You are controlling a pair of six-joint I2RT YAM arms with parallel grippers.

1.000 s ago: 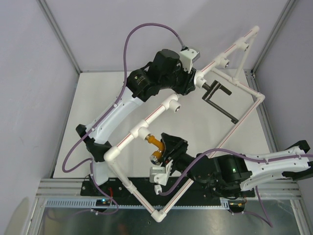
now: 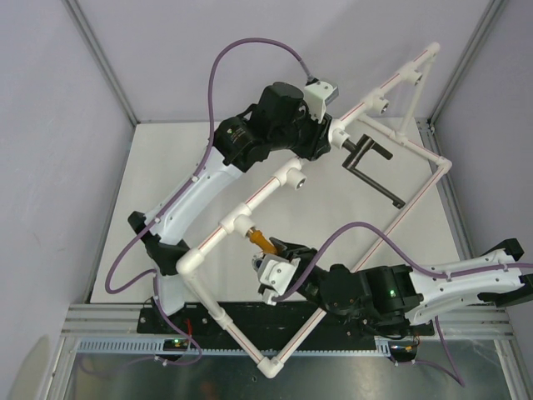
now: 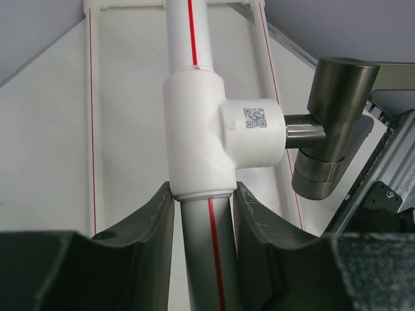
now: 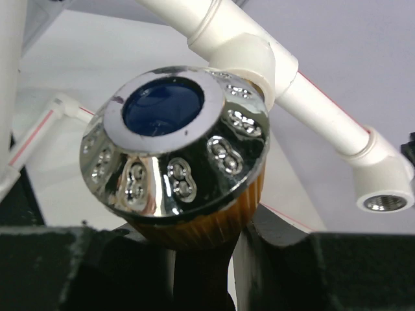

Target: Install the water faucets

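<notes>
A white pipe rail runs diagonally in the top view (image 2: 266, 187). A dark grey faucet (image 2: 362, 171) sits in one of its tees, also seen right of the tee in the left wrist view (image 3: 334, 110). My left gripper (image 2: 321, 137) is round the rail just below that tee; its fingers flank the pipe. An orange faucet with a chrome, blue-centred head (image 4: 175, 142) juts from a lower tee (image 2: 243, 225). My right gripper (image 2: 275, 254) is shut on this orange faucet, whose head fills much of the right wrist view.
Further empty tees (image 2: 296, 177) with threaded sockets line the rail. The white board (image 2: 166, 158) lies beneath the frame; metal profiles edge it on both sides.
My right gripper has turned and shifted round the orange faucet, hiding more of its head in the top view. The left arm has hardly moved.
</notes>
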